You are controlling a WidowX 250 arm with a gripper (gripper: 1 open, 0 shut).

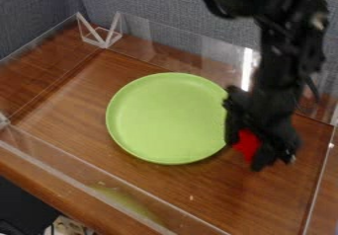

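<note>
My black gripper (258, 140), blurred by motion, is shut on a red object (246, 143), mostly hidden behind its fingers, just at the right edge of a round green plate (161, 117). Whether the object touches the plate or table cannot be told.
The wooden table (66, 101) is bare on the left and in front. Clear low walls edge it, with a white wire piece (103, 34) at the back left corner and grey panels behind.
</note>
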